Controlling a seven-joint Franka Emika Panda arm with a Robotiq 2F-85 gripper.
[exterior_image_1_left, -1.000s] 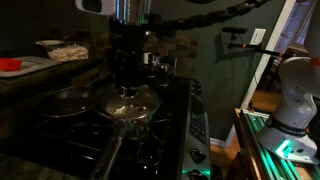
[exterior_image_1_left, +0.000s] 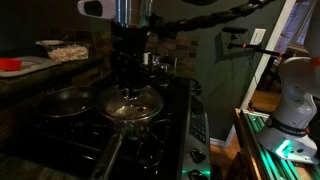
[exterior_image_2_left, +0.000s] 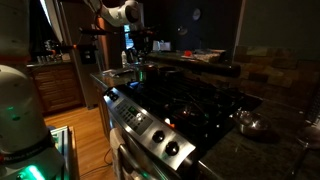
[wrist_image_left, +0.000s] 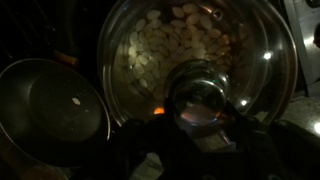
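A steel pan (exterior_image_1_left: 150, 104) sits on the stove, and in the wrist view many small pale pieces (wrist_image_left: 165, 50) lie in its far left part. My gripper points down over this pan, its dark fingers shut on the small round shiny knob of a glass lid covering the pan. The knob looks see-through or mirror-like; it sits on top of the lid. From exterior view 1 the gripper (exterior_image_1_left: 128, 84) shows as a dark shape just above the pan, and what it holds is hard to make out.
A dark, mostly empty frying pan (exterior_image_1_left: 68, 101) stands left of the steel pan. The steel pan's long handle (exterior_image_1_left: 108, 152) points toward the front. A metal bowl (exterior_image_2_left: 250, 122) rests on the counter beside the stove (exterior_image_2_left: 185, 100).
The gripper has shifted very slightly over the steel pan. The pans have not visibly moved.
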